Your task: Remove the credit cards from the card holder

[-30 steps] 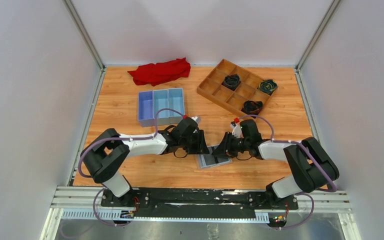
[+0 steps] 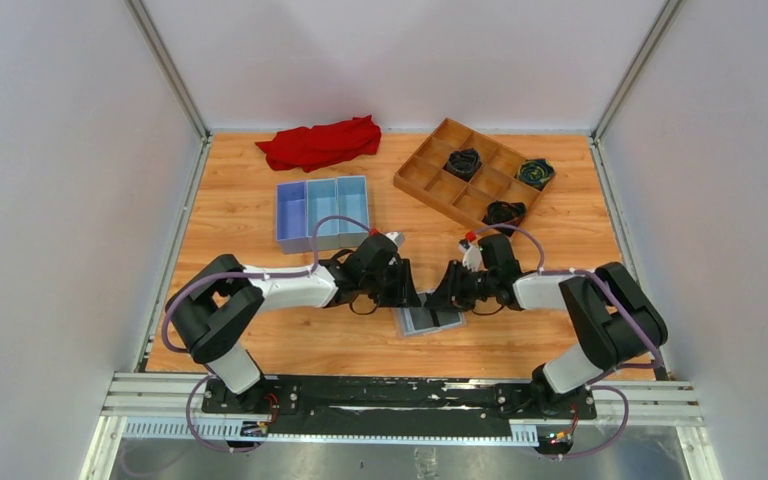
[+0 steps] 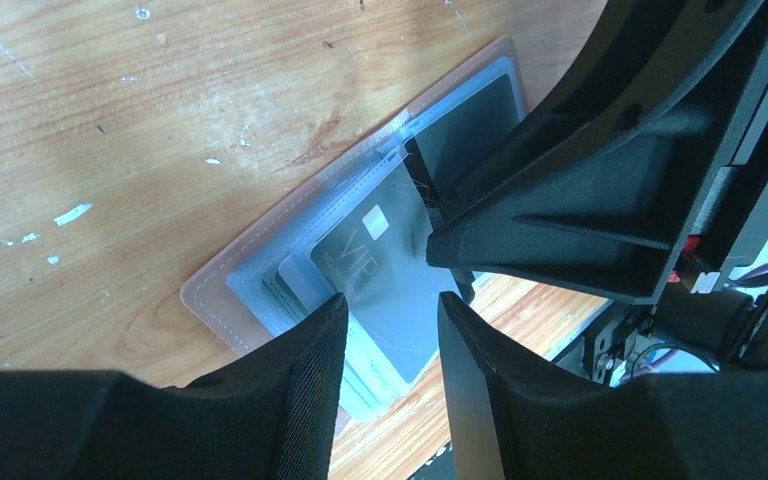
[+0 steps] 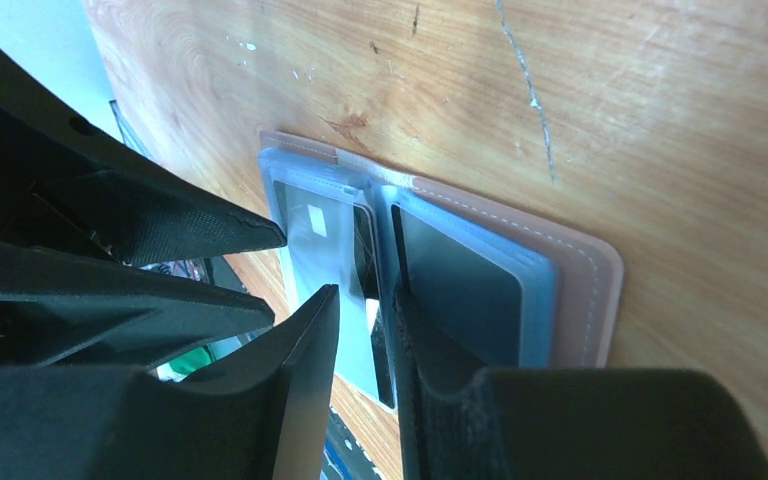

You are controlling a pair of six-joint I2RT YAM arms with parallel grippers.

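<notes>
An opened card holder (image 2: pixel 418 329) lies on the table between my two arms, with bluish clear sleeves over a tan backing (image 3: pixel 212 288). A dark card marked VIP (image 3: pixel 352 262) shows in one sleeve in the left wrist view. Another dark card (image 4: pixel 460 285) fills the other sleeve in the right wrist view. Over the holder's left side stands my left gripper, its fingers apart and nothing seen gripped. My right gripper is open above the middle, near the black strip (image 4: pixel 364 250) at the sleeve edge. Whether fingertips touch the holder is unclear.
Behind the left arm stands a blue and purple divided box (image 2: pixel 353 240). A wooden compartment tray (image 2: pixel 430 205) with dark rolled items lies at the back right, and a red cloth (image 2: pixel 320 146) at the back left. Both grippers are close together, leaving little room between them.
My right arm has shifted slightly, its elbow now a little further left and nearer the back. The left arm has barely moved. The holder lies in about the same place.
</notes>
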